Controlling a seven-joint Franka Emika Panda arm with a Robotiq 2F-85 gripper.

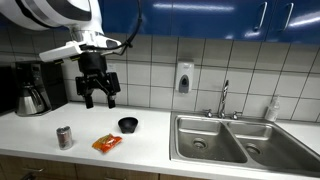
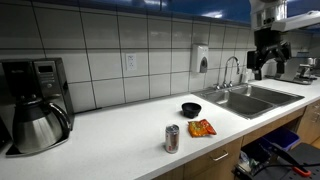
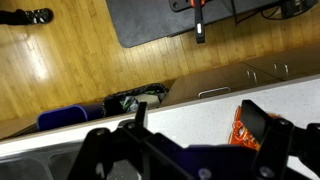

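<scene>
My gripper (image 1: 100, 102) hangs in the air above the white counter, fingers pointing down and spread wide with nothing between them. In the wrist view the gripper also shows a broad gap over the counter's edge. An orange-red packet (image 1: 107, 143) lies flat on the counter, below the gripper in exterior view 1; part of this packet (image 3: 241, 132) shows behind the right finger in the wrist view. A silver can (image 1: 65, 138) stands upright left of the packet. Behind the packet sits a small black bowl (image 1: 128, 125).
A double sink (image 1: 235, 142) with faucets is set into the counter on the right. The coffee maker (image 2: 40, 108) stands at the far left. Below the counter, a black bin with a bag (image 3: 135, 99) inside stands beside a blue bin. Blue cabinets (image 1: 220, 22) hang above.
</scene>
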